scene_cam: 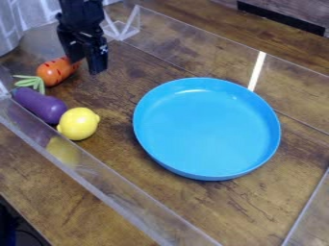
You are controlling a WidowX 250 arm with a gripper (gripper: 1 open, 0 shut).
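My black gripper (81, 61) hangs open at the upper left, its fingers beside and just above an orange carrot toy (53, 71) with green leaves. I cannot tell whether they touch it. Below the carrot lie a purple eggplant (38, 104) and a yellow lemon (79, 123).
A large blue plate (206, 128) fills the centre right of the wooden surface (193, 211). A clear plastic wall (90, 179) runs along the lower left. Bare wood lies between my gripper and the plate.
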